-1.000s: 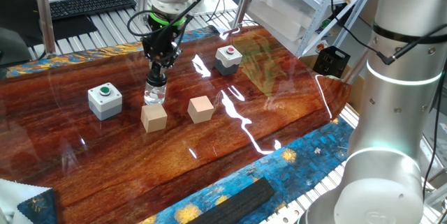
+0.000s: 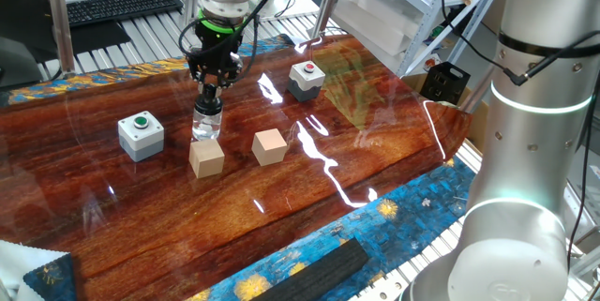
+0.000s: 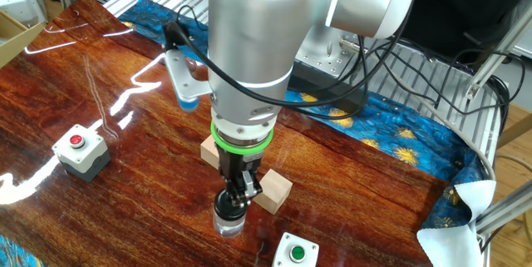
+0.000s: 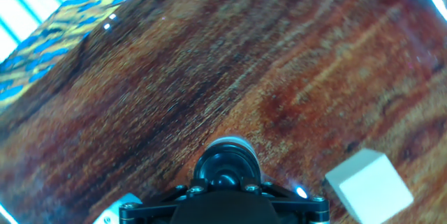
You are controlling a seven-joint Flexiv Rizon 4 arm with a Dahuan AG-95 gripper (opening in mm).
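A small clear jar with a black lid is upright beneath my gripper, just behind the left wooden cube. My gripper points down, its narrow dark fingers shut on the lid. From the second exterior view, the jar shows below the gripper. In the wrist view the round lid sits directly at the fingertips, and the gripper's body hides its near side. Whether the jar's base touches the table is hard to tell.
Another wooden cube lies to the right. A green-button box stands left of the jar, a red-button box behind to the right. The wooden tabletop is clear toward the front left.
The gripper's upper part has swung slightly left and turned about its axis, with its cables shifting. The jar has moved very slightly left; the cubes and button boxes are unmoved.
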